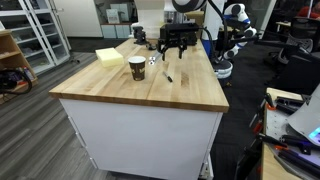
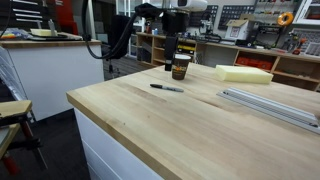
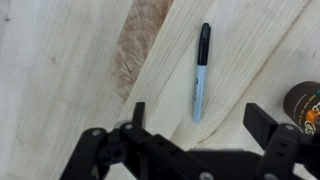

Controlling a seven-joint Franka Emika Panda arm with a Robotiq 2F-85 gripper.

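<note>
A slim marker [image 3: 202, 75] with a black cap and grey barrel lies flat on the wooden tabletop [image 3: 80, 60] in the wrist view. My gripper is over the table, its fingers wide apart on either side of the marker's lower end, with nothing held. From the side, the same marker [image 2: 167, 87] rests on the wood, apart from the gripper above it. A dark paper cup [image 2: 181, 66] stands upright close by; its rim [image 3: 305, 106] shows at the right edge of the wrist view.
A pale yellow block [image 2: 243, 74] lies farther along the table, and a long metal rail [image 2: 270, 107] is beyond the marker. Bare wood surrounds the marker on its other sides. The table's front edge [image 1: 140, 102] drops to a white cabinet.
</note>
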